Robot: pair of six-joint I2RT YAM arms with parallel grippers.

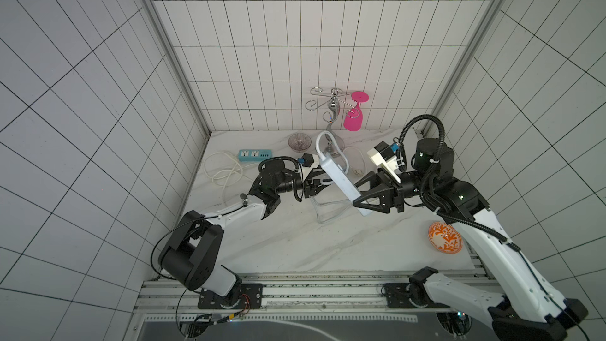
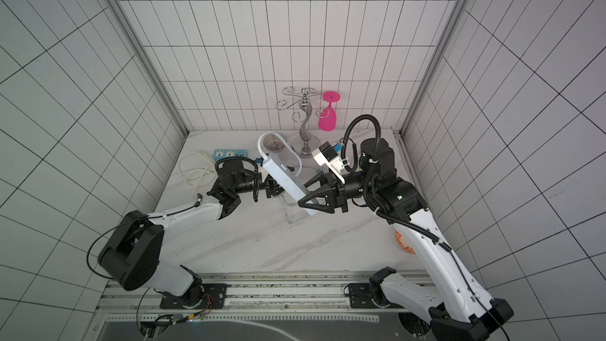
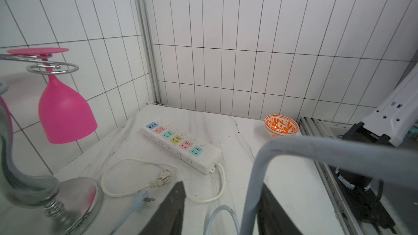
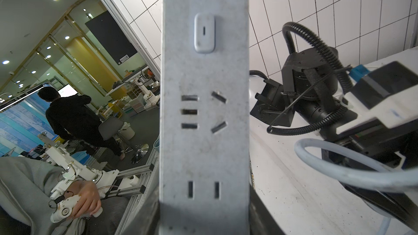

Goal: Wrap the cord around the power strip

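Note:
A pale grey-white power strip (image 1: 339, 180) hangs tilted above the table. My right gripper is shut on its lower end, one finger along each side. From its upper end the cord (image 1: 320, 140) arches in a loop and comes down past my left gripper (image 1: 320, 181). In the left wrist view the fingers (image 3: 174, 211) of the left gripper stand apart. The cord (image 3: 254, 187) runs close along the right-hand finger there; whether it passes between the fingers I cannot tell. The plug (image 3: 141, 200) lies on the table, beside the silver stand.
Behind the arms, the silver stand (image 1: 333, 110) carries an upside-down pink glass (image 1: 353, 118). A teal strip (image 1: 255, 154) lies at the back left. Another white strip with coloured sockets (image 3: 180, 145) and an orange bowl (image 1: 445, 237) are to the right. The front middle is clear.

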